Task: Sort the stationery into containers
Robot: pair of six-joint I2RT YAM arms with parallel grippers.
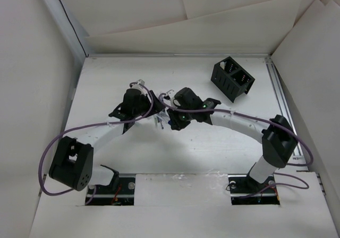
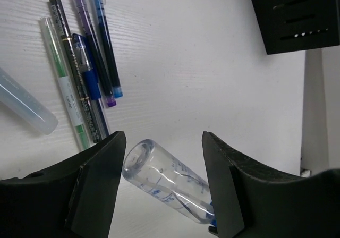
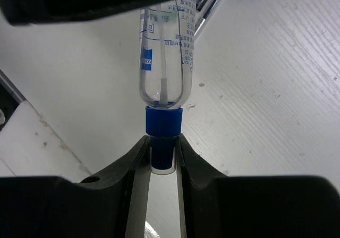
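Observation:
My right gripper is shut on the blue cap end of a clear bottle (image 3: pixel 164 62) with printed labels. My left gripper is part open above the bottle's clear end (image 2: pixel 164 179), close to it; whether it touches cannot be told. Several pens (image 2: pixel 69 89) lie side by side on the white table in the left wrist view, beside a translucent tube (image 2: pixel 21 100). In the top view both grippers meet over the table's middle, hiding much of the pens.
A black compartment container (image 1: pixel 228 84) stands at the back right. The table (image 1: pixel 202 147) is clear in front and at the back left.

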